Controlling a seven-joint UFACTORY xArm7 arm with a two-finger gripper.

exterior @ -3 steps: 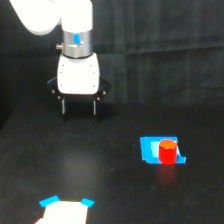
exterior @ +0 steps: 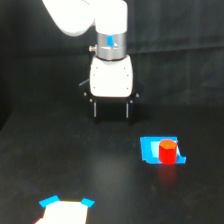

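Note:
High in the camera view, near the middle, hangs the white gripper (exterior: 111, 110) at the end of the white arm (exterior: 113, 15). Its two thin dark fingers stand wide apart, with only the black background between them. A red cylinder (exterior: 168, 152) stands upright at the right, on or just in front of a blue-edged white patch (exterior: 150, 143). That patch lies on the dark table, below and to the right of the gripper, well apart from it.
Along the bottom edge, left of the middle, is a white shape (exterior: 65, 213) with blue tape (exterior: 49, 201) at its corners and a bit of red at its left side. It is cut off by the frame. The dark table (exterior: 90, 165) between is bare.
The arm and gripper have moved to the right and slightly lower in the view. The red cylinder and both white patches have stayed in place.

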